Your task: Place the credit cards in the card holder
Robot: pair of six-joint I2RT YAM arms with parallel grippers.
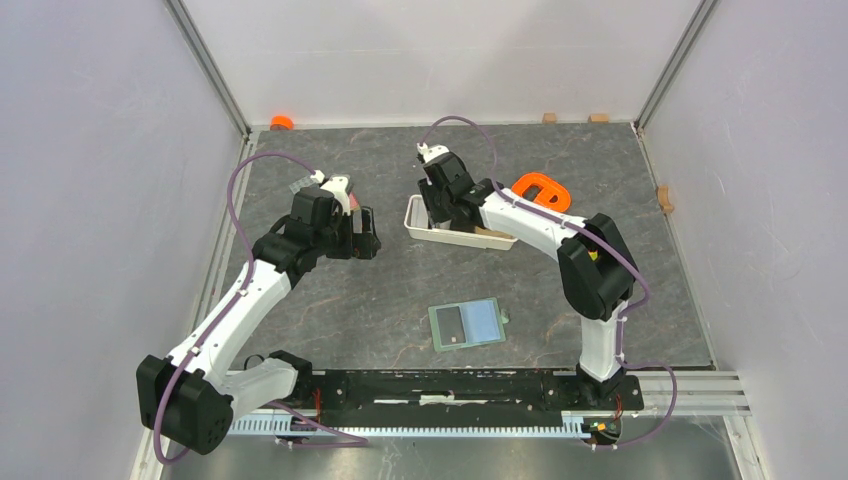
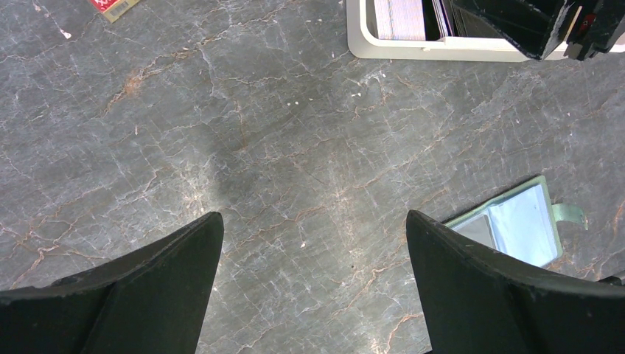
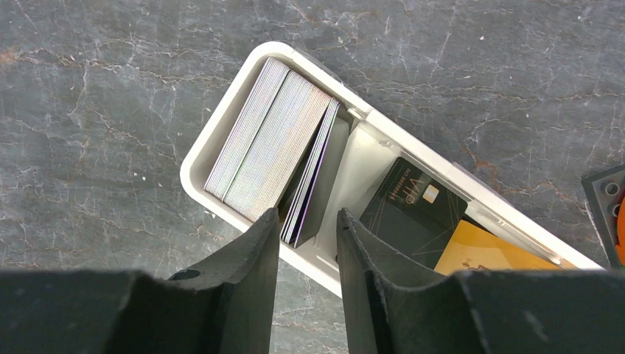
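Observation:
A long white box [image 3: 214, 131] holds a tight row of cards [image 3: 274, 136] at one end. Beside that row, several cards [image 3: 308, 181] lean at a slant, and a black card [image 3: 414, 210] and a yellow card [image 3: 483, 251] lie flat farther along. My right gripper hovers over the box with its fingers apart, the leaning cards showing below the gap and nothing gripped. The card holder [image 1: 467, 324], green-edged with a grey and a light blue side, lies open on the table's front part. Left of the box, my left gripper is open and empty over bare table.
An orange object [image 1: 541, 192] lies behind the box's right end. A small red-and-yellow box [image 2: 114, 6] shows at the left wrist view's top edge. The table between the left gripper and the card holder is clear.

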